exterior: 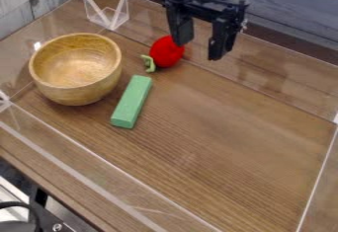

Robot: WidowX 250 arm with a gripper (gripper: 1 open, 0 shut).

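Note:
The black gripper [204, 34] hangs at the top centre of the camera view, open, over the back of the wooden table. A red round object [166, 50] with a small green part sits just left of and below it. A wooden bowl [75, 67] stands at the left, and a flat light-green block [132, 101] lies to the right of the bowl, nearer the front.
A white wire-like holder [106, 14] stands at the back left. The right and front of the wooden table [238, 147] are clear. A dark cable lies at the bottom left edge.

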